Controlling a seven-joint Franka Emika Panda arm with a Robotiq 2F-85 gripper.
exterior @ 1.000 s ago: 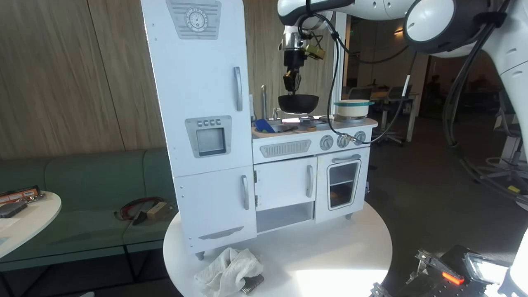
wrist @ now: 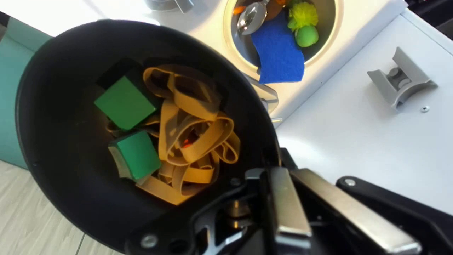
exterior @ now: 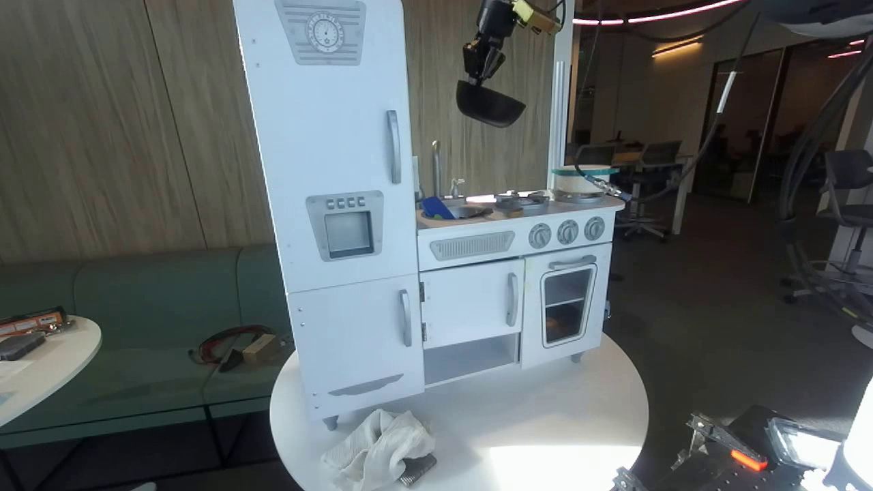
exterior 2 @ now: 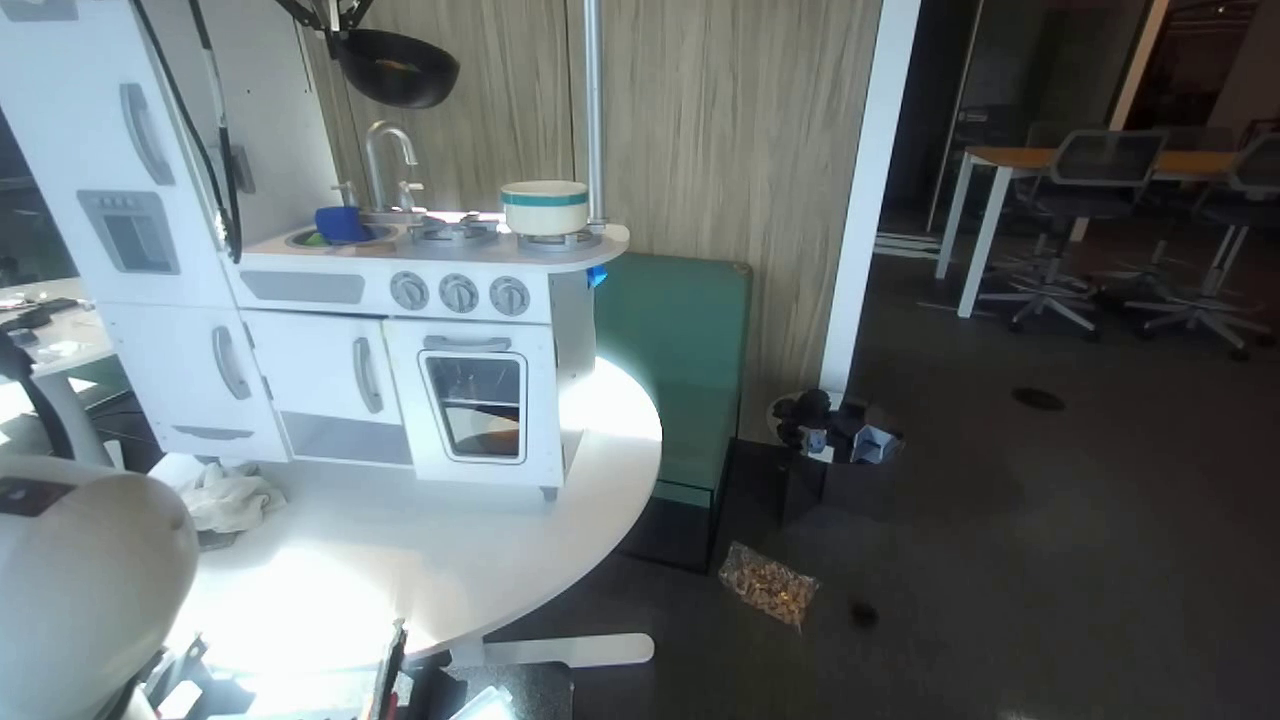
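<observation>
High above the toy stove hangs a black pan (exterior: 491, 105), with my gripper (exterior: 477, 80) shut on its rim. It is tilted in exterior view 1, its right side lower, and in exterior view 2 the black pan (exterior 2: 396, 68) is well clear of the counter. Looking into it from the wrist view, I see two green blocks (wrist: 126, 103) and a tangle of tan strips (wrist: 197, 131); a small red bit shows among the strips. The gripper's metal fingers (wrist: 291, 204) meet the wall at the pan's lower right.
Below, the sink (wrist: 231, 32) holds a spoon, a blue cloth (wrist: 278, 51) and green pieces. A white pot (exterior 2: 545, 209) with a teal band sits on the right burner. The tall toy fridge (exterior: 327, 155) stands left of the pan.
The pan has risen from just above the counter and gone from level to tilted, its right side down. Most of the arm has moved up out of exterior view 1.
</observation>
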